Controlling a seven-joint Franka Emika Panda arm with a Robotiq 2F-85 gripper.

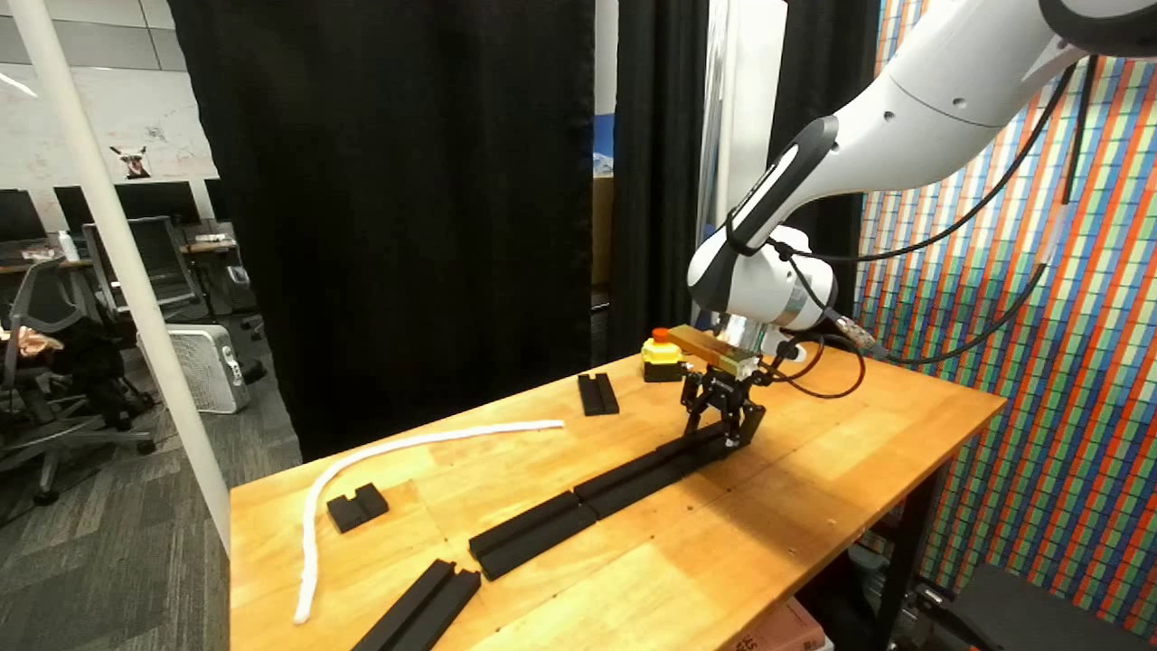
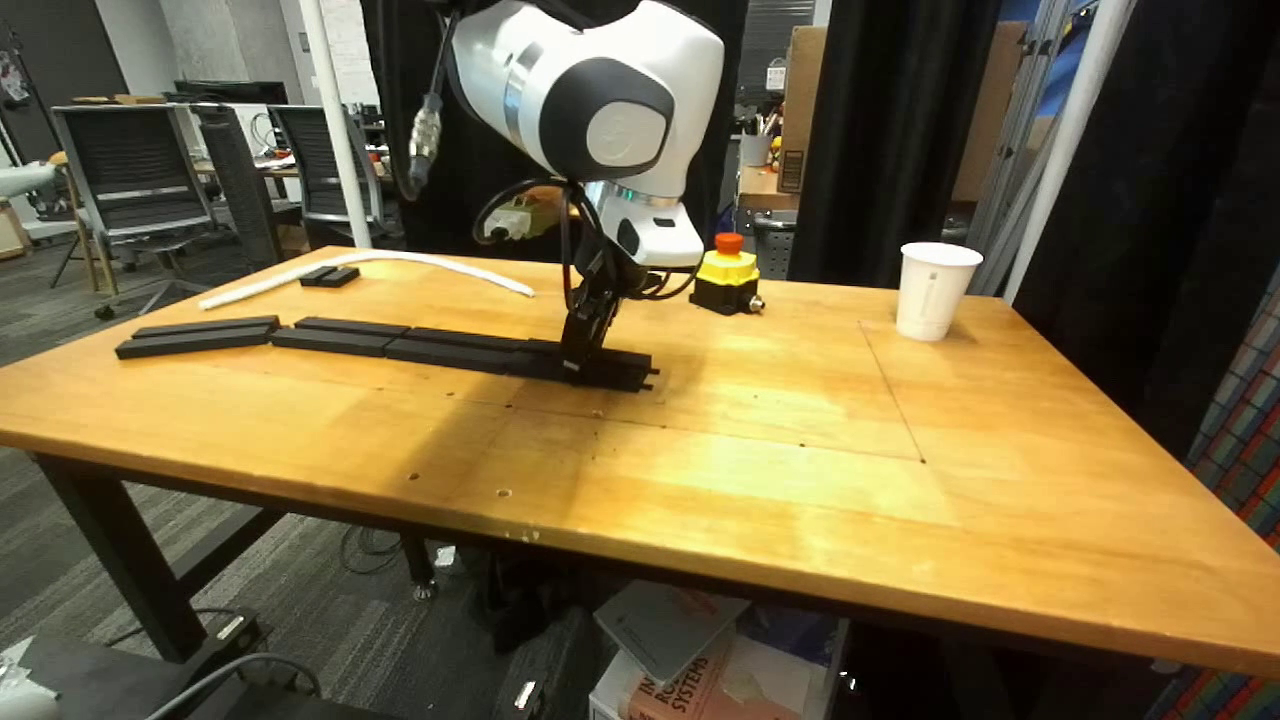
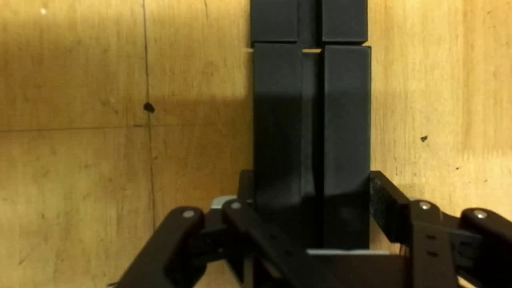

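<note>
My gripper is shut on a grooved black block, one finger against each long side. This block lies at the right end of a straight row of similar blocks in exterior view 1. In the wrist view its end faces the neighbouring black block, nearly in line with it. A thin seam separates them, and a sliver of wood shows at the groove. Farther along the row sits another black block. Seen from exterior view 2, the gripper points down, its tips low at the row.
An angled black block lies apart at the near left. Two short black pieces, a white flexible strip and a yellow stop button are behind the row. A paper cup stands far right; the front table is otherwise clear.
</note>
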